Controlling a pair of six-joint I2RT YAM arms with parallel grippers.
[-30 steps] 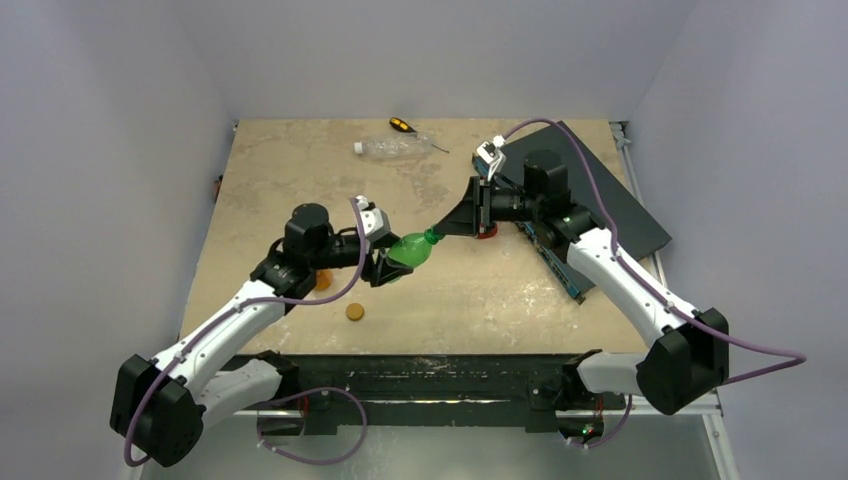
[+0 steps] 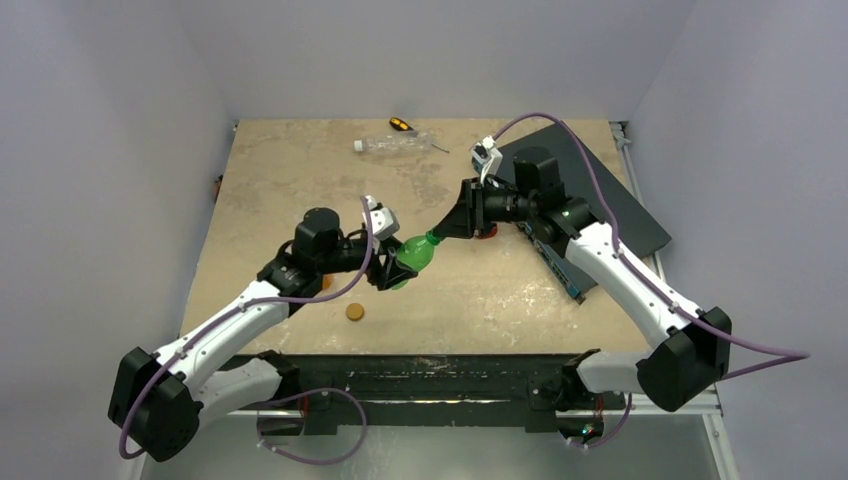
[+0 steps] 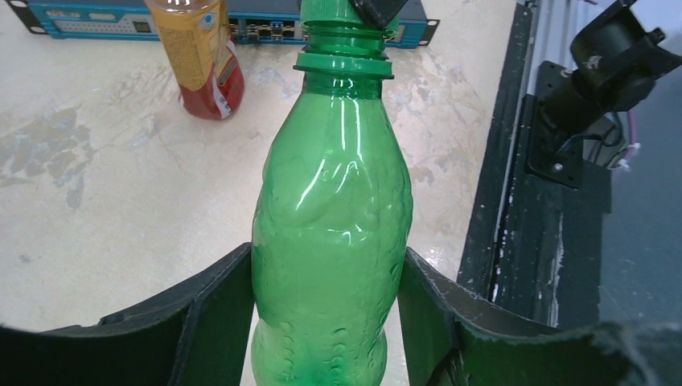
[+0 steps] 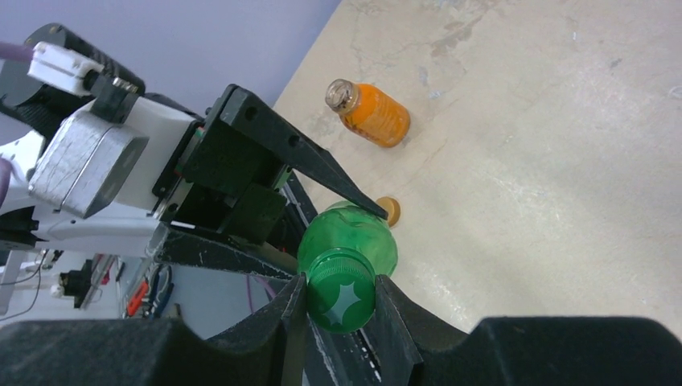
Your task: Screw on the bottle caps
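A green bottle (image 3: 334,209) is held up off the table, tilted, between my two grippers. My left gripper (image 2: 397,268) has a finger against each side of its body, and in the left wrist view both fingers (image 3: 221,301) press close to the plastic. The green cap (image 4: 342,291) sits on the bottle's neck. My right gripper is shut on that cap, one finger on either side. Whether the cap's thread is fully seated cannot be told. A clear bottle (image 2: 395,144) with a white cap lies at the back of the table.
An orange bottle (image 4: 376,115) and a round tan cap (image 2: 355,312) are on the table near the left arm. Behind the clear bottle lies a screwdriver (image 2: 401,124). A dark flat device (image 2: 620,215) fills the right side, with a red-bottomed bottle (image 3: 211,88) beside it.
Both grippers and the green bottle have shifted slightly, the left one a little rightward. The bottle stays between them, and the things on the table have not moved.
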